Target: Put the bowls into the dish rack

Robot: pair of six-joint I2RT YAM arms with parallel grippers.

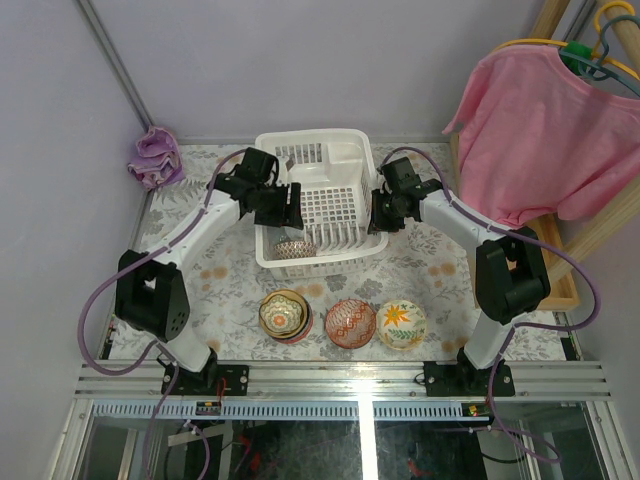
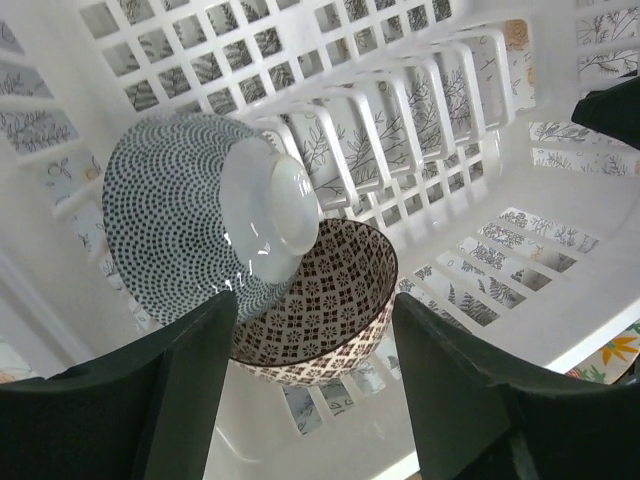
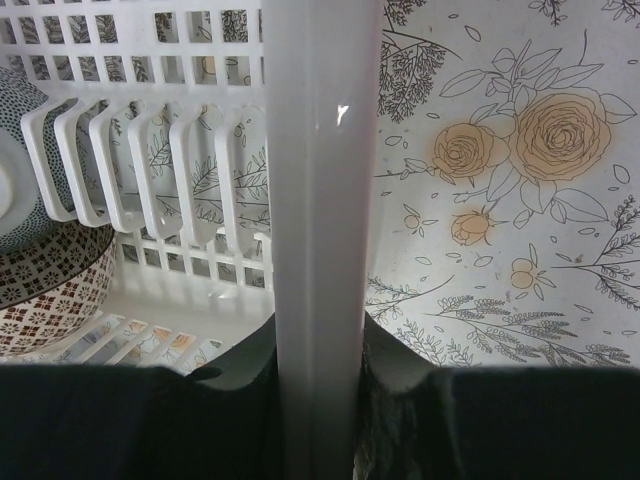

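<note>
The white dish rack (image 1: pixel 330 175) holds a blue-speckled bowl (image 2: pixel 165 210) and a brown-patterned bowl (image 2: pixel 335 280), both tilted at its front left. My left gripper (image 1: pixel 286 205) hangs open above them, empty. My right gripper (image 1: pixel 378 222) is shut on the rack's right rim (image 3: pixel 320 200). In front of the rack lie a stack of bowls (image 1: pixel 283 315), a red-patterned bowl (image 1: pixel 349 323) and a yellow-flowered bowl (image 1: pixel 400 325).
A wooden stand (image 1: pixel 615 215) with a hanging pink shirt (image 1: pixel 550 120) is at the right. A purple cloth (image 1: pixel 155 158) lies back left. The floral table has free room left of the rack.
</note>
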